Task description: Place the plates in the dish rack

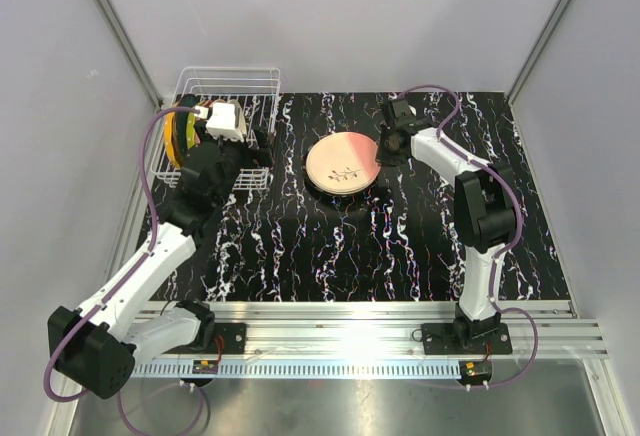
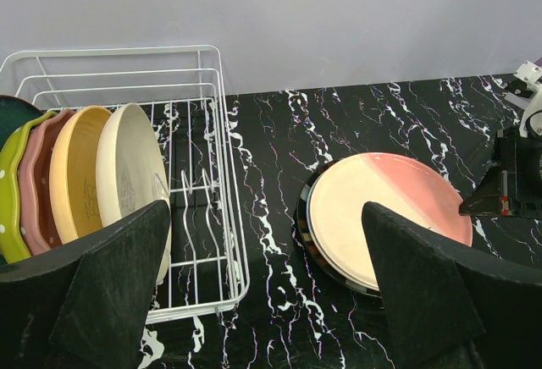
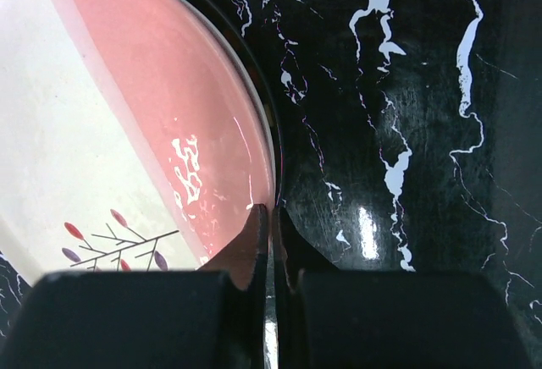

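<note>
A stack of plates (image 1: 338, 161), pink-and-cream on top over darker ones, lies on the black marble counter. My right gripper (image 1: 385, 159) is at the stack's right edge, shut on the top plate's rim (image 3: 220, 132) in the right wrist view. The dish rack (image 2: 229, 242) at the left holds several upright plates, including a cream one (image 2: 127, 166), a yellow, a pink and a green one. My left gripper (image 1: 240, 151) hangs over the rack's near right part, open with nothing between its fingers.
The rack's right slots are empty. The counter in front of the plate stack is clear, and grey walls stand behind and at both sides.
</note>
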